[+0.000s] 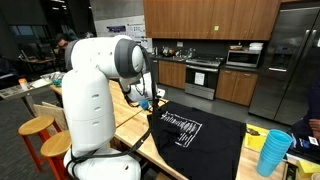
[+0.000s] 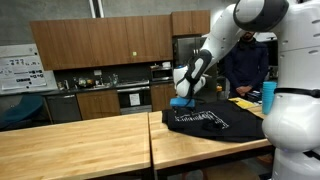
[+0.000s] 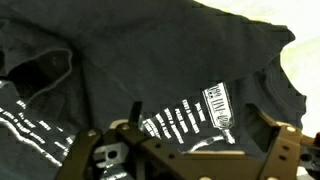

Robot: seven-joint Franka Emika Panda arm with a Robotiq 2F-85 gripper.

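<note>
A black cloth with white printed lettering and bars (image 1: 215, 140) lies spread across the wooden table. In exterior view 2 the same cloth (image 2: 225, 119) shows ridges and raised folds. My gripper stands open in the wrist view, its dark fingers wide apart at the lower edge. Between and beyond them is the cloth (image 3: 135, 60), with a white print below centre. A bunched fold rises at the left. Nothing is visibly held. In the exterior views the arm reaches to the cloth's far left side, where the fingertips are too small to make out.
A stack of blue cups (image 1: 273, 153) stands at the cloth's right, by a yellow item (image 1: 256, 138). Stools (image 1: 38, 125) line the table's left side. Bare wood (image 2: 80, 145) is clear on the left in exterior view 2. A person (image 2: 252, 62) stands behind the table.
</note>
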